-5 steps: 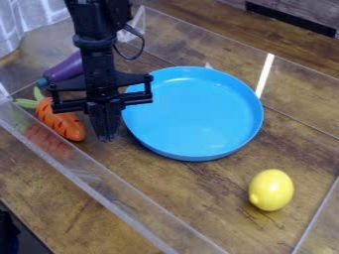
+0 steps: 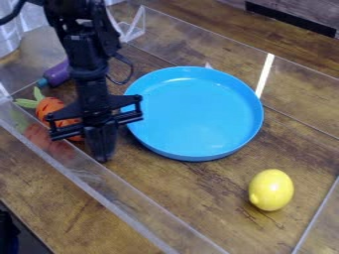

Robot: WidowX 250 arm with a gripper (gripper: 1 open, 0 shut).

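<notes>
My black gripper (image 2: 98,139) is low at the left, over an orange toy carrot (image 2: 54,109) with green leaves, which it partly hides. Its tips point down just left of a blue plate (image 2: 199,114); they look shut, and I cannot see anything held between them.
A purple eggplant (image 2: 56,73) lies behind at the upper left. A yellow lemon (image 2: 271,190) sits at the lower right. A clear wall (image 2: 99,203) runs along the near left. Bare wood lies below and right of the plate.
The gripper has moved down and a little to the left, now covering more of the carrot. The plate and lemon have stayed put.
</notes>
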